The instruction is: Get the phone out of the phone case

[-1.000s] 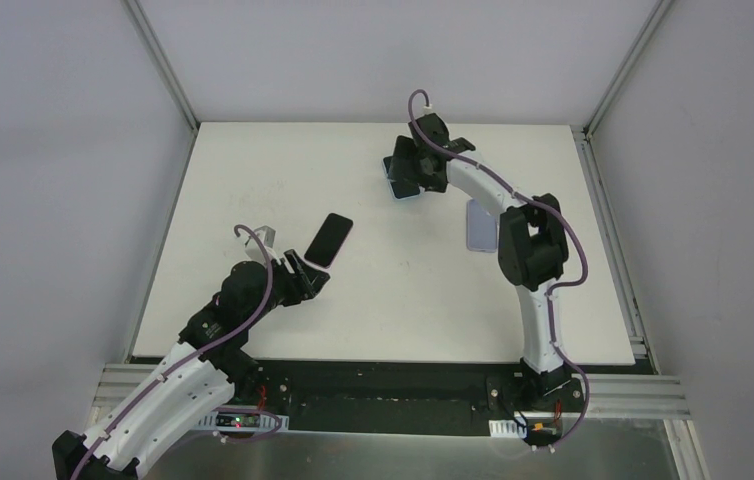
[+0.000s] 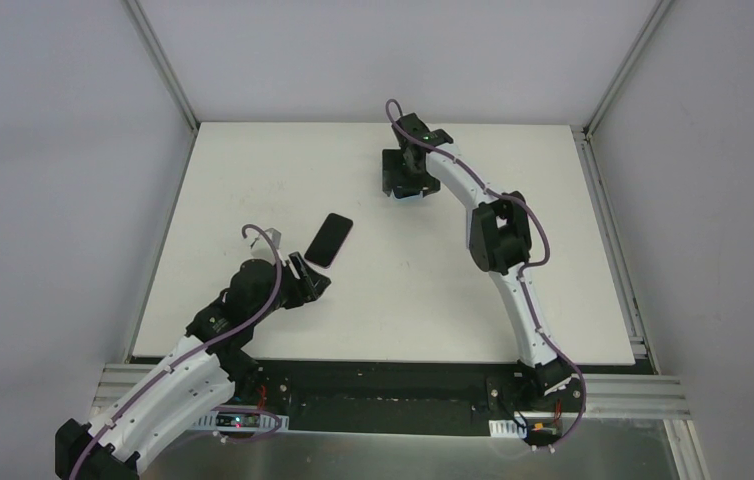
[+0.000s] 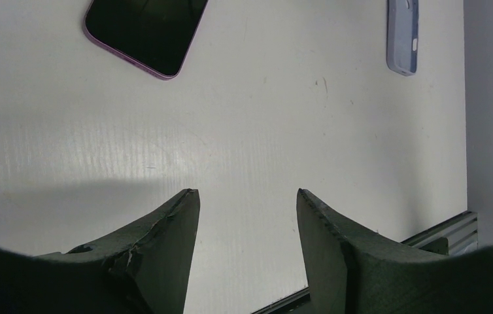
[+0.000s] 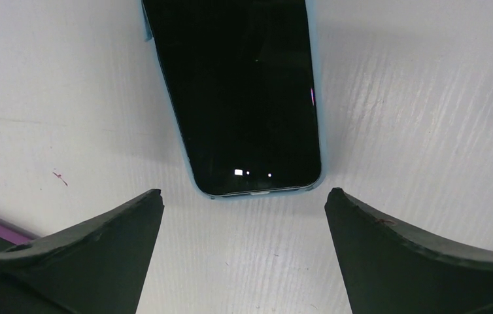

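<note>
A black phone in a light-blue case (image 4: pixel 237 98) lies at the table's upper middle, mostly hidden from above by my right gripper (image 2: pixel 408 185). In the right wrist view that gripper is open, its fingers either side of the phone's near end, nothing held. A second black phone with a pink rim (image 2: pixel 329 240) lies left of centre. My left gripper stands open near it at the table's front left, nothing between its fingers.
A grey-blue phone-like slab (image 3: pixel 401 36) lies to the right, hidden from above by my right arm. The white table (image 2: pixel 253 170) is clear at back left and front middle.
My right gripper and arm have moved left over the cased phone and now cover the grey slab from above. The left arm has shifted very slightly.
</note>
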